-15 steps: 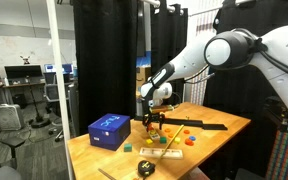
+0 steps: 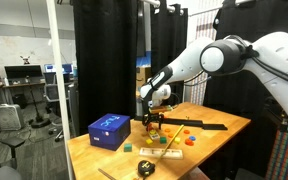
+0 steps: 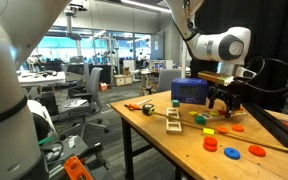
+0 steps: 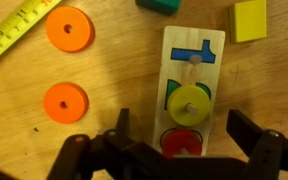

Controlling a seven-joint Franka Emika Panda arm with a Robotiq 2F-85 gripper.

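A pale wooden board [image 4: 191, 78] marked with a blue numeral 1 lies on the table in the wrist view. A yellow ring [image 4: 189, 104] sits around a peg on it. Below that is a red round piece [image 4: 181, 141], partly hidden by the gripper. My gripper stands open over the lower half of the board, one finger on either side with gaps between. Two orange discs [image 4: 69, 29] lie loose to the left. The gripper [image 2: 155, 113] is low over the table among coloured pieces in exterior view 1.
A green block [image 4: 159, 4] and a yellow block [image 4: 248, 20] lie near the board's far end. At upper left is a yellow measuring strip [image 4: 15, 28]. A blue box [image 2: 110, 131] stands on the table, and a wooden rack [image 2: 161, 153] lies near the front edge.
The arm has shifted slightly to the left in exterior view 1. The box and the rack have stayed where they were.
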